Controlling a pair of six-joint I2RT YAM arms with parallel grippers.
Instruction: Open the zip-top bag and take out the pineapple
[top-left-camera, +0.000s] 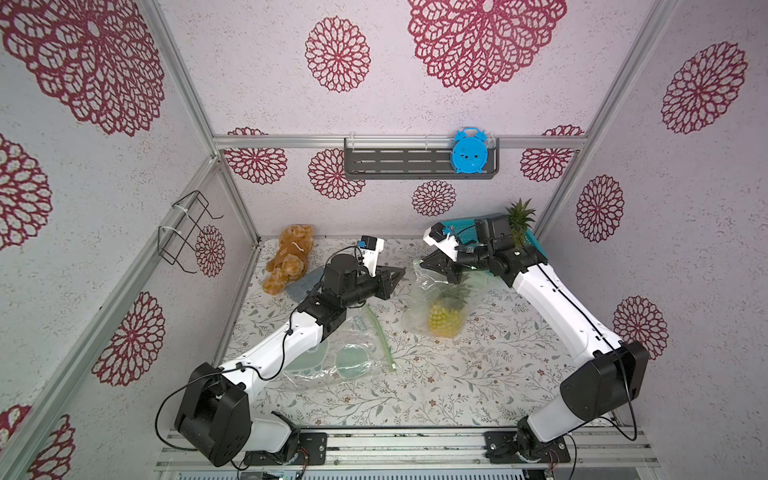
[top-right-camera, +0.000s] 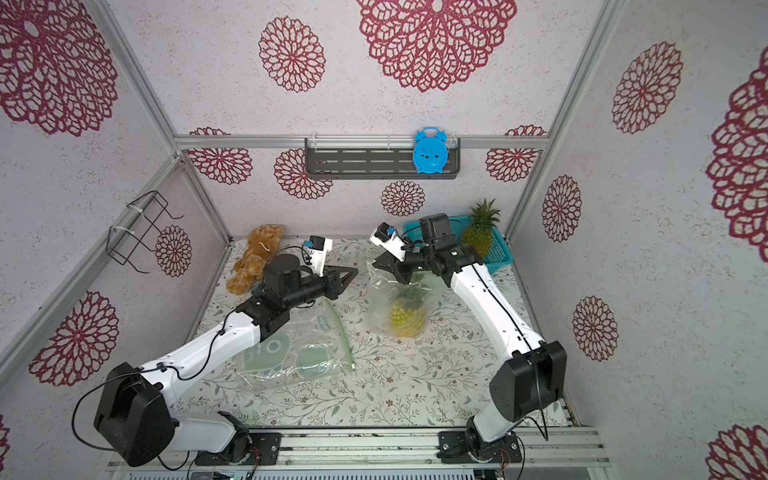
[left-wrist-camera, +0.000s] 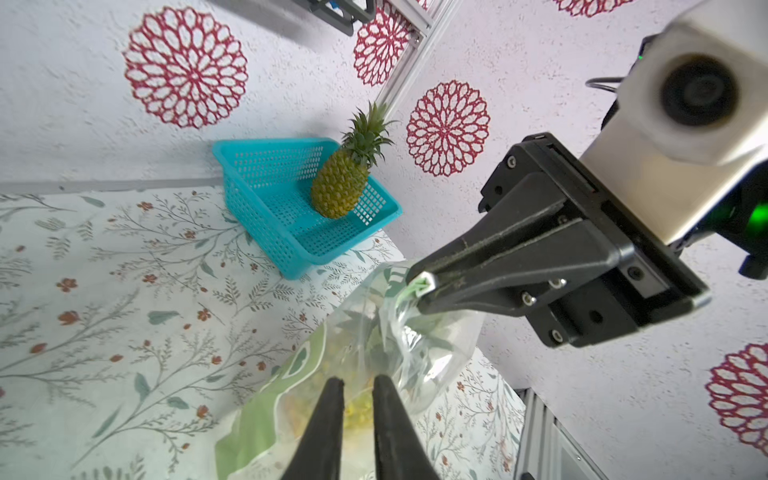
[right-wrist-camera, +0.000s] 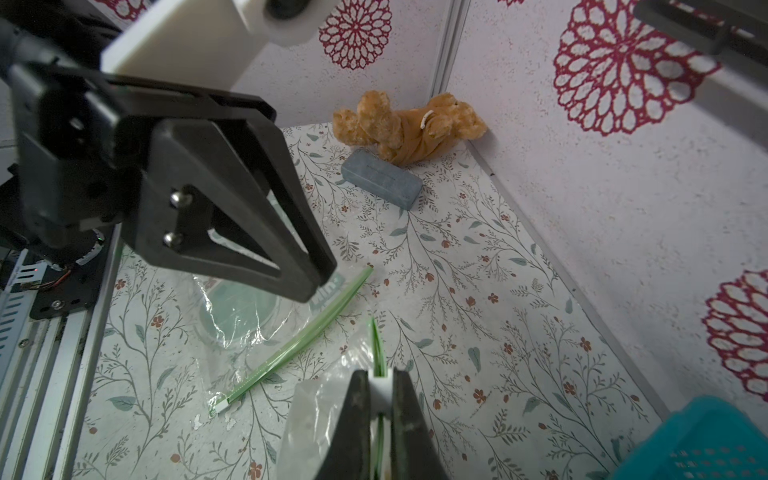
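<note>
A clear zip top bag (top-left-camera: 417, 318) with the yellow, green-topped pineapple (top-left-camera: 445, 318) inside hangs from my right gripper, low over the table's centre. That gripper is shut on the bag's green zip edge, by a white slider (left-wrist-camera: 421, 284). My left gripper faces the bag with a narrow gap between its fingers. Nothing shows in that gap except the bag beyond it. In the top left view, clear space separates the left fingertips (top-left-camera: 399, 273) from the bag. How far the bag's mouth is unzipped I cannot tell.
A second, flat zip bag (top-left-camera: 356, 364) lies under the left arm. The back right corner holds a turquoise basket (top-right-camera: 502, 253) with another pineapple (left-wrist-camera: 339, 184). At the back left are a plush toy (right-wrist-camera: 412, 132) and a grey block (right-wrist-camera: 381, 177). Front right table is clear.
</note>
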